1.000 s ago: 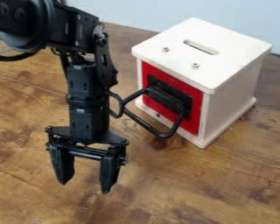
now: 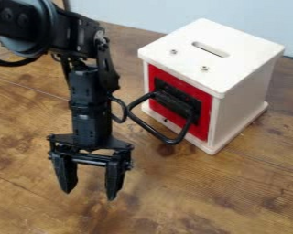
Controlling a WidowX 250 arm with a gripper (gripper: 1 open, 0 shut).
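My black gripper (image 2: 91,183) points down over the bare wooden table at the lower left, its two fingers apart with nothing between them. To its right and behind it stands a white box (image 2: 234,91) with a slot and two bolts on top. The box's front is a red panel (image 2: 200,123) carrying a black part with a black loop handle (image 2: 171,139) that sticks out toward the arm.
The wooden table (image 2: 211,201) is clear in front of the box and around the gripper. A pale wall or surface runs along the back edge at the top right.
The arm and gripper have shifted very slightly to the left since about a second ago; the box looks unmoved.
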